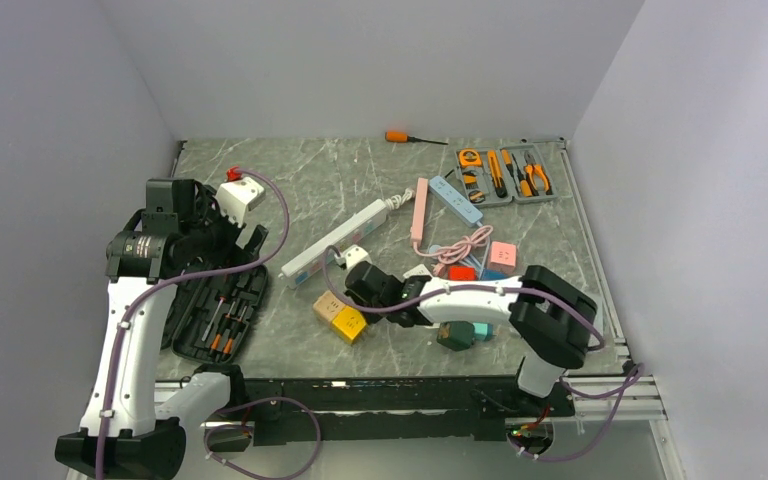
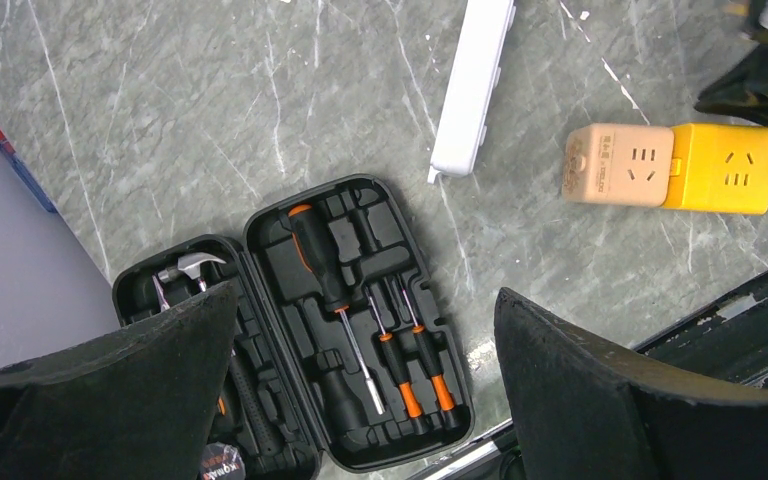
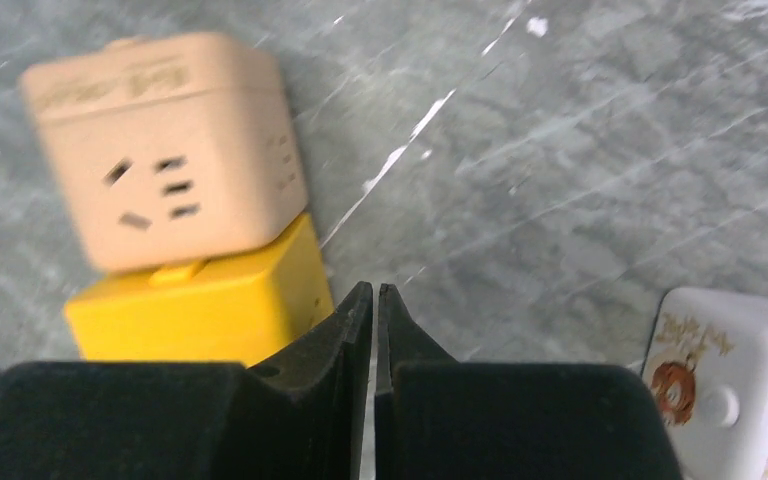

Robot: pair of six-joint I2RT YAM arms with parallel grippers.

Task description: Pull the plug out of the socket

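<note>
The long white power strip (image 1: 335, 240) lies diagonally on the marble bench, also in the left wrist view (image 2: 470, 90). Below it sit a beige socket cube (image 3: 165, 160) and a yellow one (image 3: 200, 310), end to end. My right gripper is shut, low over the bench beside these cubes, its tips together; nothing clearly shows between them. In the top view it hides part of the strip's surroundings. My left gripper hangs high at the left over the open black toolbox (image 2: 350, 300), open and empty.
Pink (image 1: 419, 208) and blue (image 1: 455, 200) strips, coiled cables, more cubes and a grey tool case (image 1: 500, 175) fill the right half. A screwdriver (image 1: 397, 136) lies at the back. The front middle and back left have bare marble.
</note>
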